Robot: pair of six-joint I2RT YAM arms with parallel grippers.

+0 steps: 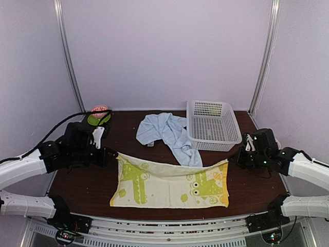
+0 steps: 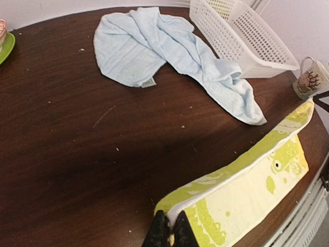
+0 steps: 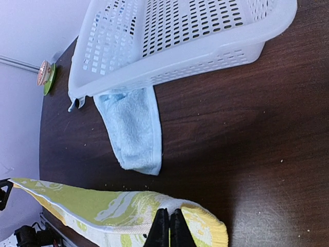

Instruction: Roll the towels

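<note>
A white towel with yellow-green crocodile prints lies along the table's front, its far long edge lifted between my grippers. My left gripper is shut on its far left corner. My right gripper is shut on the far right corner. A crumpled light blue towel lies behind it in the middle, partly against the basket.
A white plastic basket stands at the back right, with a mug beside it. A green plate with a red bowl is at the back left. Bare wood shows left of the blue towel.
</note>
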